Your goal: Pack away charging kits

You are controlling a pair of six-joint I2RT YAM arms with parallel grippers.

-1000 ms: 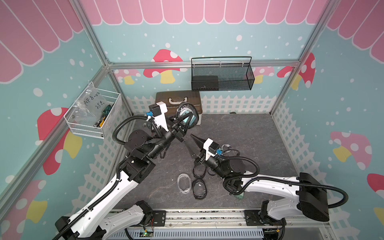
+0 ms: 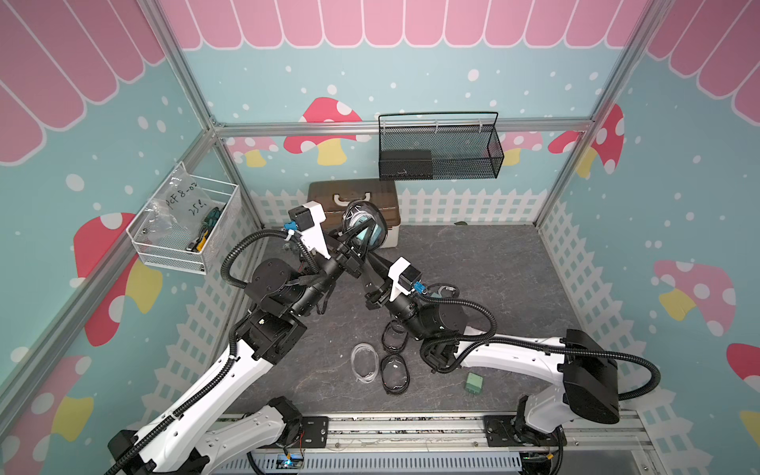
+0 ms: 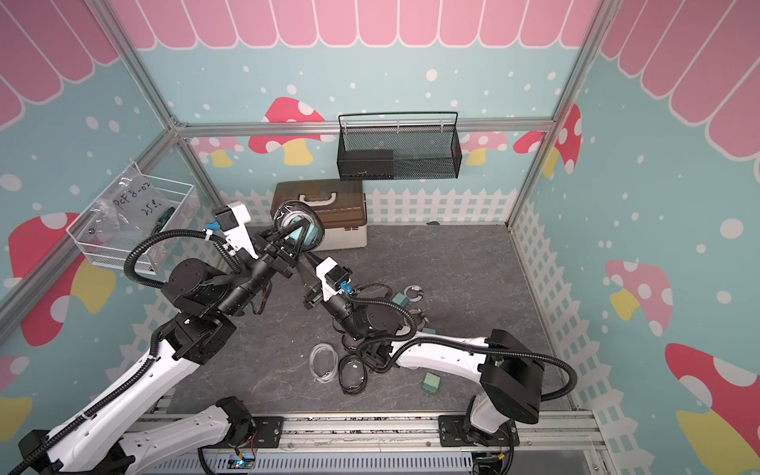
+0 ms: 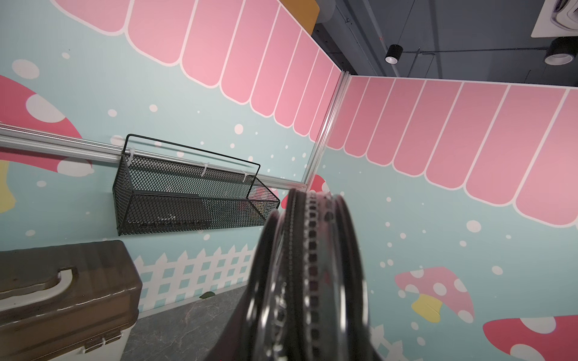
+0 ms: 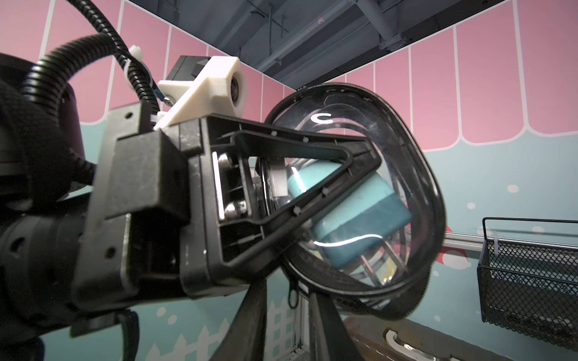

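A clear round pouch with a black zipped rim (image 5: 436, 222) holds a teal block (image 5: 361, 210) and what looks like pale cable. My left gripper (image 2: 369, 229) is shut on the pouch, holding it raised in front of the brown case. A small zipper pull (image 5: 293, 297) hangs from the pouch's lower edge. Just below it, my right gripper points up with its fingers (image 5: 250, 322) apart, one on either side of the pull. In the left wrist view, the pouch (image 4: 310, 276) appears edge-on and blurred, its zip teeth towards the camera.
On the floor lie a pale cable coil (image 2: 365, 362), dark round pouches (image 2: 395, 373), a green block (image 2: 473, 383) and a teal block (image 3: 401, 300). A brown-lidded case (image 3: 316, 190) stands at the back below a black mesh basket (image 2: 467, 166). The right floor is clear.
My right gripper has moved up and left towards the held pouch, its fingers drawing closer together. The left gripper and pouch have shifted slightly left.
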